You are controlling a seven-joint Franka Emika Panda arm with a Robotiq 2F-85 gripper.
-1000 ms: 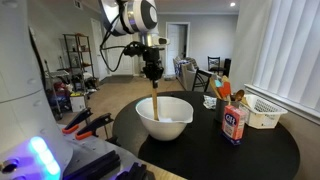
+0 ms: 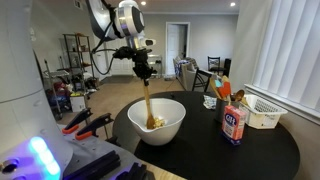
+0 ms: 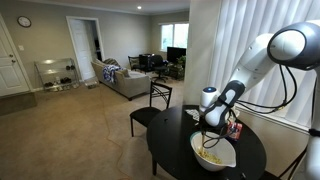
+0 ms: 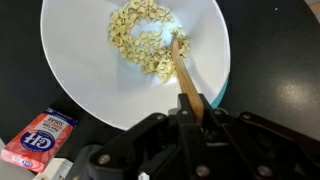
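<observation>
A wooden spoon (image 4: pixel 184 72) points down from my gripper, which is shut on its handle. The spoon's lower end rests among pale oat flakes (image 4: pixel 128 32) inside a large white bowl (image 4: pixel 78 72). In exterior view 1 the gripper (image 2: pixel 143 72) is above the bowl (image 2: pixel 172 134), with the spoon (image 2: pixel 148 102) slanting down into it. From the second exterior view, the bowl (image 3: pixel 222 157) stands near the front of the round black table, the gripper over it. The spoon's tip is partly hidden in the flakes.
A red and white sugar package (image 2: pixel 233 122) stands right of the bowl. Behind it are a utensil holder (image 2: pixel 222 108) with several utensils and a white basket (image 2: pixel 262 113). The dark tabletop (image 2: pixel 196 155) is clear in front.
In exterior view 1 my gripper and the spoon have shifted left. The bowl appears to have shifted slightly, and more of the oats shows inside it. The spoon stays held.
</observation>
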